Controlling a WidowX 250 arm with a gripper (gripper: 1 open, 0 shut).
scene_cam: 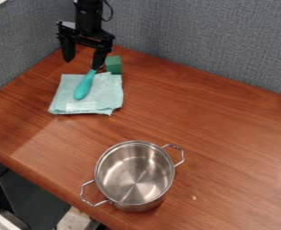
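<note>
My black gripper (83, 54) hangs at the back left, over the top end of a teal spoon-like utensil (83, 88), its two fingers spread apart. The utensil lies on a folded light cloth (67, 101). A small green block (114, 65) stands just right of the gripper. A steel pot (134, 176) with two wire handles sits at the front middle, empty.
The wooden table (221, 117) is clear on the right and between cloth and pot. Grey walls border the back and left. The table's left edge shows at the lower left.
</note>
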